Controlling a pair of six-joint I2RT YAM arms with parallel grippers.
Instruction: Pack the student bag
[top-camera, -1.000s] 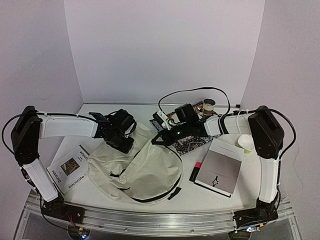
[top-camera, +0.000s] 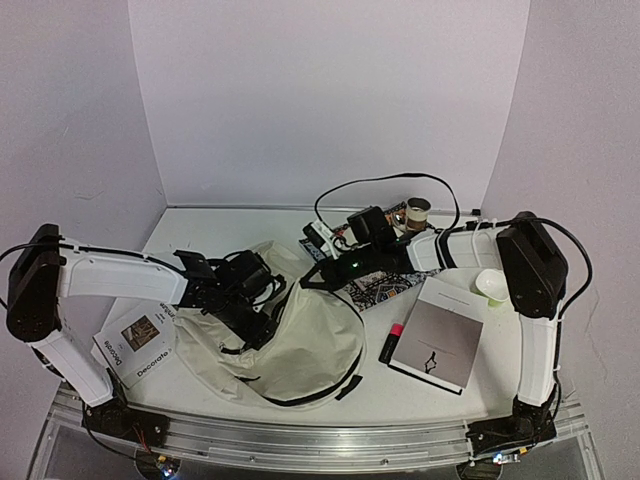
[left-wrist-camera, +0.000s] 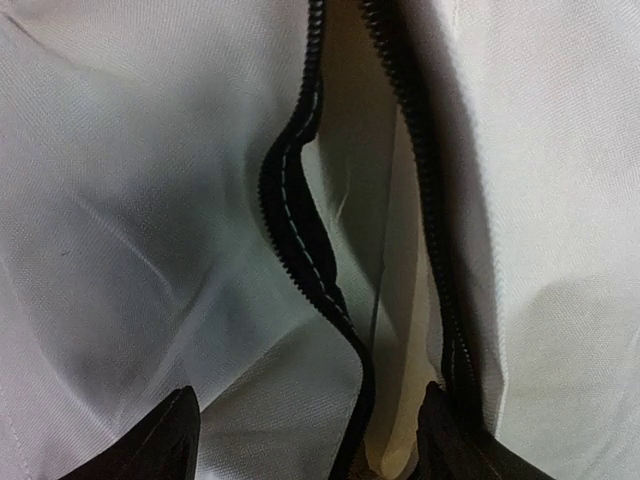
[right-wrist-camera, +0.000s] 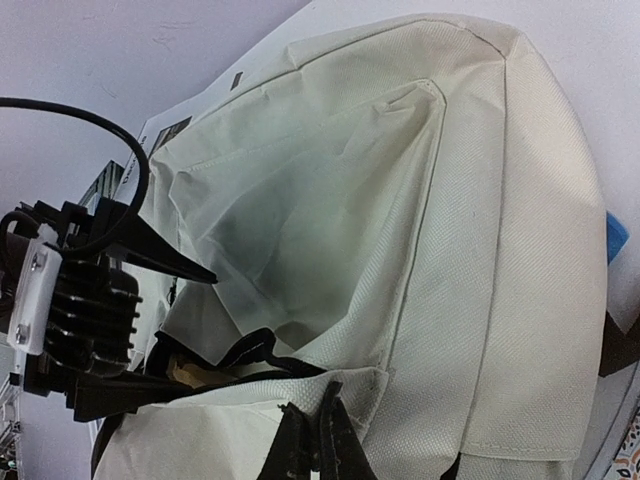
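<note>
The white bag (top-camera: 300, 360) lies at the table's front middle, its black-zipped opening (left-wrist-camera: 300, 230) parted in the left wrist view. Over that opening, my left gripper is open, its fingers (left-wrist-camera: 165, 440) wide apart; one black zipper edge runs down between them, and the other passes close to the right finger. In the right wrist view the left gripper's lower finger lies along the zipper edge; contact is unclear. My right gripper is shut on the bag's white fabric by the opening, holding that edge raised. The bag's deeper inside is mostly hidden.
At left, a white "Decorate" book (top-camera: 140, 340) lies partly under the bag. To the right are a grey-covered book (top-camera: 437, 345), a black-and-pink marker (top-camera: 391, 343) and a white bowl (top-camera: 492, 285). Behind my right arm are a patterned item (top-camera: 385, 290) and a lidded cup (top-camera: 416, 213).
My left gripper has moved toward the table's front, from the bag's back left part down over its opening. The right arm and the bag look much the same.
</note>
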